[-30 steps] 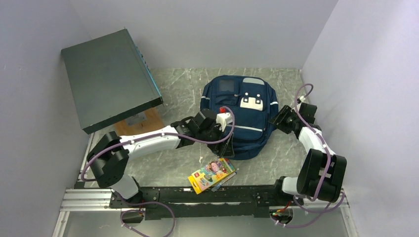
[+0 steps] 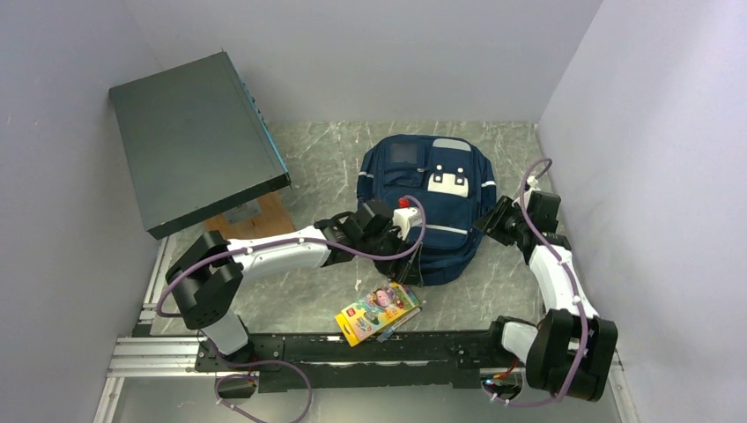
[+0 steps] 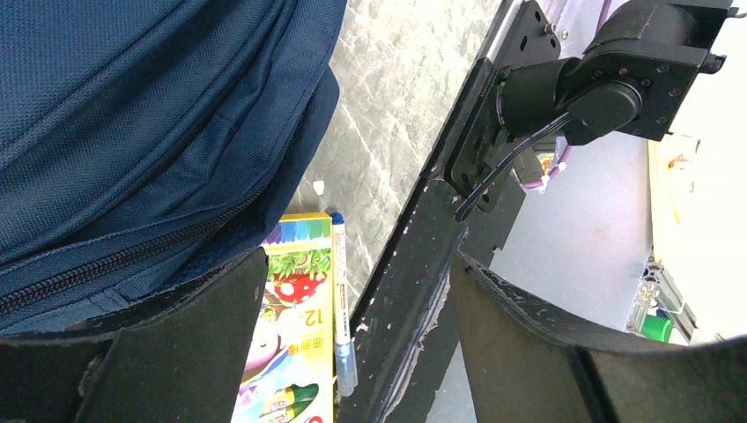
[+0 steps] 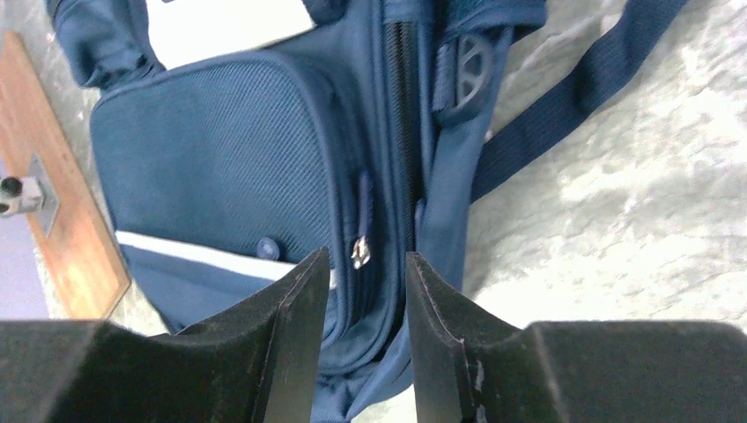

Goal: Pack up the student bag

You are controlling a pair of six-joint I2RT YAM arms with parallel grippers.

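The navy backpack lies flat on the marble surface, front pockets up. My left gripper hangs over its lower edge, part open, empty, above a yellow marker box and a blue-capped pen, which lie in front of the bag. My right gripper is at the bag's right side, part open, over a pocket edge with a zipper pull; nothing shows held in it.
A dark metal box stands on a wooden board at the back left. Walls close in behind and to the right. Bare surface shows left of the bag.
The right arm has shifted, its forearm now lower and more upright in the top view. The left gripper has moved slightly downward in the top view.
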